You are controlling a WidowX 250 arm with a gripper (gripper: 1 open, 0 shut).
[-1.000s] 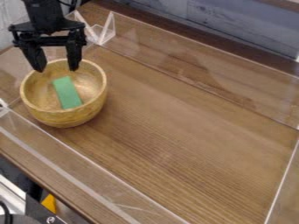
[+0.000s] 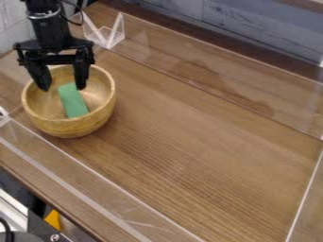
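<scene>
My black gripper (image 2: 53, 70) is over the upper part of a round tan bowl (image 2: 96, 118) at the left, open, its two fingers set wide apart on either side. A green block (image 2: 72, 102) lies inside the bowl, between and just below the fingers as seen from the camera. Whether either finger touches the bowl is hard to tell.
A clear plastic V-shaped piece (image 2: 106, 34) stands behind the bowl at the upper left. The wooden table (image 2: 202, 142) is bare across the middle and right. A small yellow object (image 2: 53, 219) and dark parts show beyond the table's edge at the lower left.
The gripper has shifted slightly down in the picture and a little to the right, over the bowl. The bowl and green block look nearly unmoved.
</scene>
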